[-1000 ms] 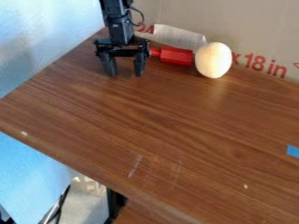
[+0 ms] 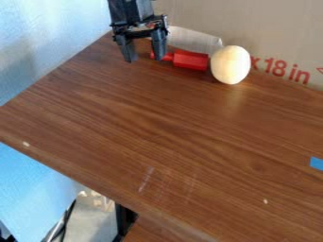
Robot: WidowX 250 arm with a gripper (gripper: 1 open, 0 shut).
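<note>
My black gripper (image 2: 143, 50) is at the back left of the wooden table (image 2: 151, 142), its two fingers open and pointing down, just left of a red object (image 2: 190, 60) lying on the table. A white egg-shaped object (image 2: 229, 64) stands at the right end of the red object. Behind them lies a pale translucent cylinder (image 2: 195, 40). Nothing sits between the fingers.
A cardboard panel (image 2: 275, 28) with red print backs the table. A small piece of blue tape (image 2: 315, 163) is at the right edge. The middle and front of the table are clear. The left edge drops off.
My gripper has risen and shifted slightly toward the back of the table. The objects on the table have not visibly moved.
</note>
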